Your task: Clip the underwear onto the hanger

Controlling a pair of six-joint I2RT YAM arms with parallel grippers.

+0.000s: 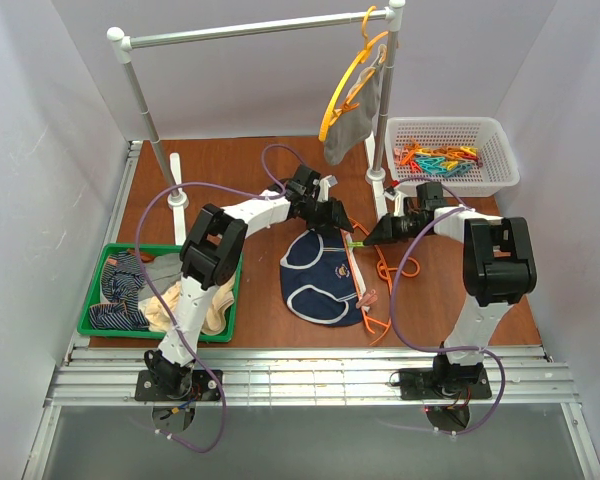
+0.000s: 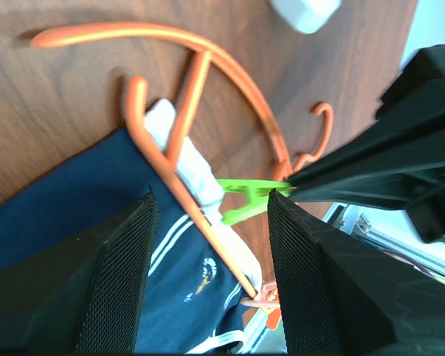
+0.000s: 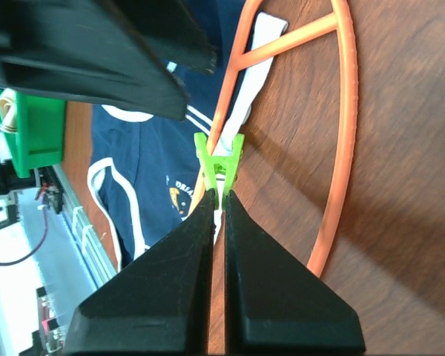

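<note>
Navy underwear (image 1: 310,290) with white trim lies on the table, its white waistband (image 2: 193,170) along the orange hanger (image 2: 230,67). A pink clip (image 1: 368,298) sits on the lower part of that waistband. My right gripper is shut on a green clip (image 3: 208,156) at the waistband, beside the hanger's bar. My left gripper stands open just over the underwear's upper end and the hanger, nothing between its fingers.
A white basket of clips (image 1: 490,160) stands at the back right, a green bin of clothes (image 1: 230,330) at the left. A rail (image 1: 255,30) holds a yellow hanger with a grey garment. The table's middle back is clear.
</note>
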